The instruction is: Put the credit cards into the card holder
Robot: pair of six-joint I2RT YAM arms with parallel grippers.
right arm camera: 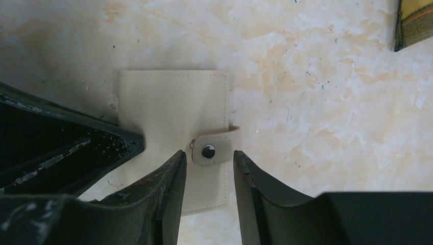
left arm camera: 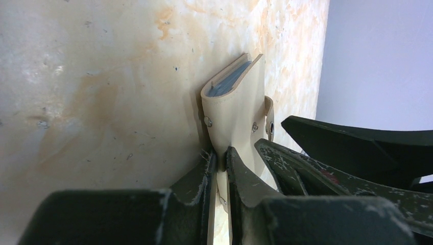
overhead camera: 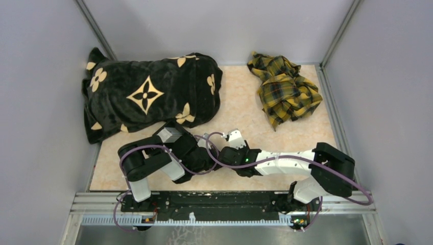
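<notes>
The cream card holder (left arm camera: 240,112) is pinched along its folded spine by my left gripper, which is shut on it. Pale blue-grey sleeves (left arm camera: 230,84) show inside its end. In the right wrist view the holder (right arm camera: 168,102) lies face up, its strap with a round snap (right arm camera: 208,151) folded over the right edge. My right gripper is open over that strap, the snap between its two spread fingers as seen from above; contact cannot be made out. A left finger (right arm camera: 130,143) reaches in at the holder's left edge. No loose credit card is visible.
A black patterned pillow (overhead camera: 153,97) fills the back left. A yellow plaid cloth (overhead camera: 288,92) lies crumpled at the back right. Between them and right of the holder the tabletop (overhead camera: 239,94) is bare. Both arms meet closely at the front middle, hiding the holder from above.
</notes>
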